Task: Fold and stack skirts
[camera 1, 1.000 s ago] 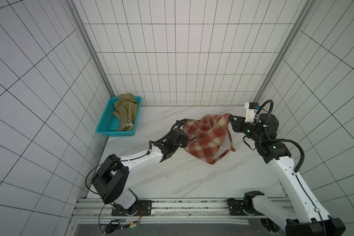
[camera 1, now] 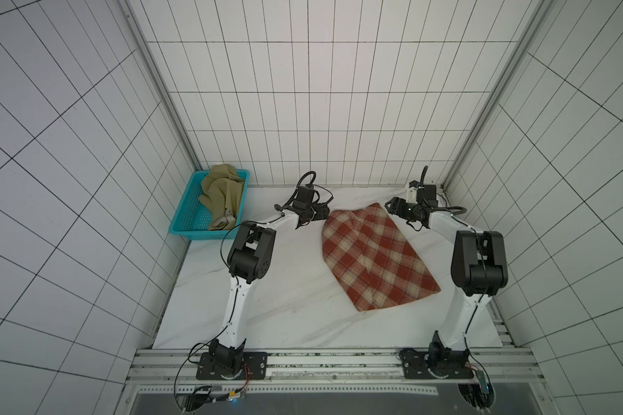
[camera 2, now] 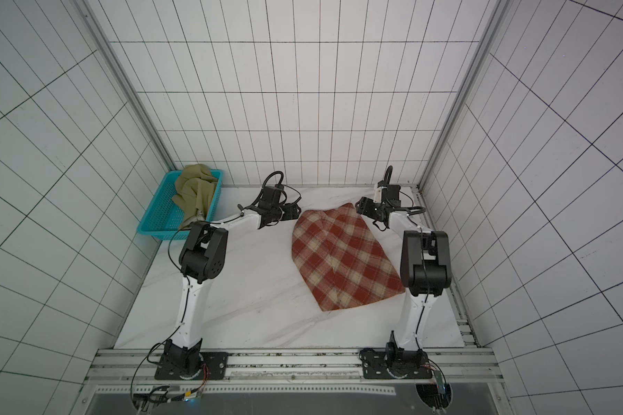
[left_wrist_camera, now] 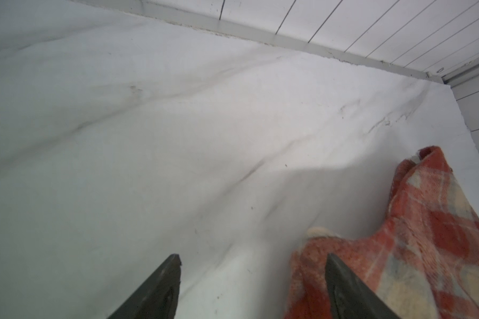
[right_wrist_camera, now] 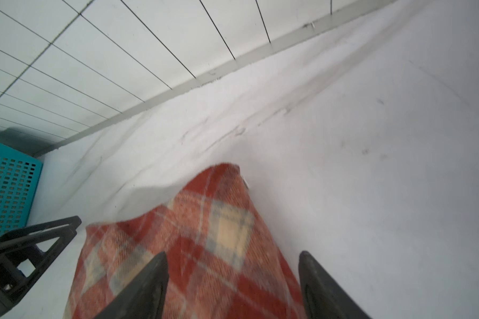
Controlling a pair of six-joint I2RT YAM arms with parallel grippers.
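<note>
A red and cream plaid skirt (camera 1: 373, 263) lies spread on the table, its far edge slightly rumpled, one corner toward the front. My left gripper hovers at the skirt's back-left corner, open and empty. My right gripper is over the back-right corner, also open, with the cloth below its fingers. In the left wrist view the rumpled edge (left_wrist_camera: 420, 191) shows at lower right. An olive garment (camera 1: 221, 193) rests in a turquoise basket (camera 1: 183, 218) at the back left.
The white marble table (camera 1: 290, 311) is clear at the front and left. Tiled walls (camera 1: 311, 110) enclose the back and both sides.
The skirt's front part has come down flat toward the front and right. Both grippers have moved back, away from the front; the right one has left the cloth it was at.
</note>
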